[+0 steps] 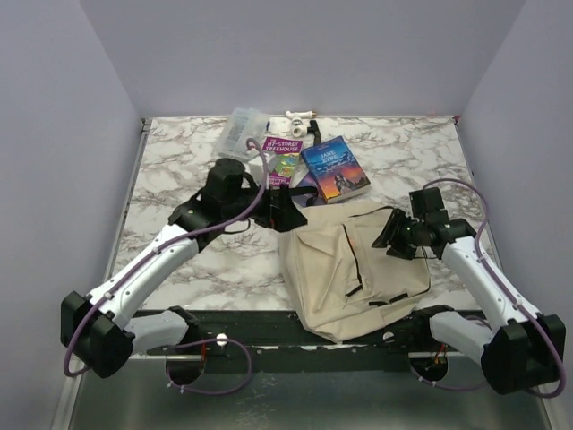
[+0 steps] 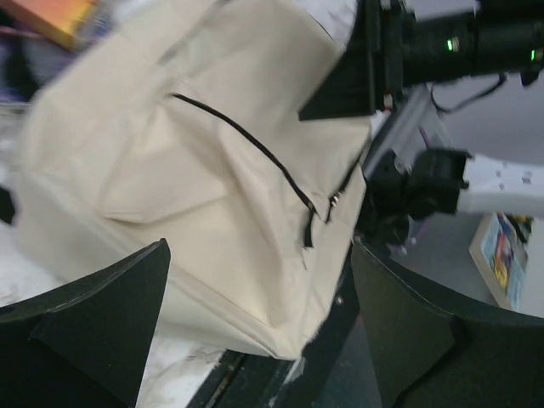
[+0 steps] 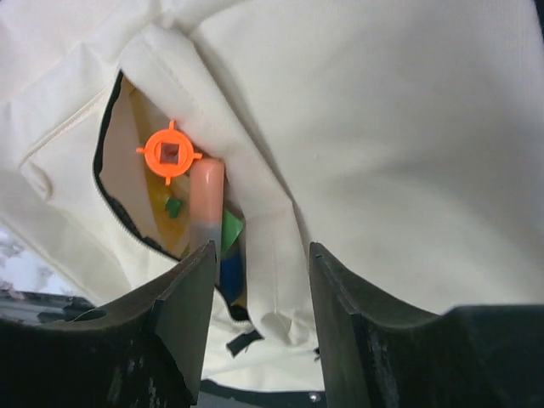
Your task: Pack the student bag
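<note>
The cream bag [image 1: 313, 269] lies at the front of the table, right of centre. Inside its open pocket, an orange ring piece [image 3: 169, 153], an orange-and-clear tube [image 3: 206, 191] and some green and blue bits show in the right wrist view. My right gripper [image 1: 387, 249] is over the bag's right side, its fingers [image 3: 189, 306] parted with nothing between them. Above the bag's back left corner is my left gripper [image 1: 297, 208], standing open and empty; its wide-set fingers frame the bag in the left wrist view.
Behind the bag lie a Jane Eyre book [image 1: 336, 168] and a treehouse book [image 1: 282, 154], partly covered by the left arm. A clear plastic case [image 1: 240, 134] and a white item [image 1: 298, 124] sit at the back. Bare marble [image 1: 224, 269] is left of the bag.
</note>
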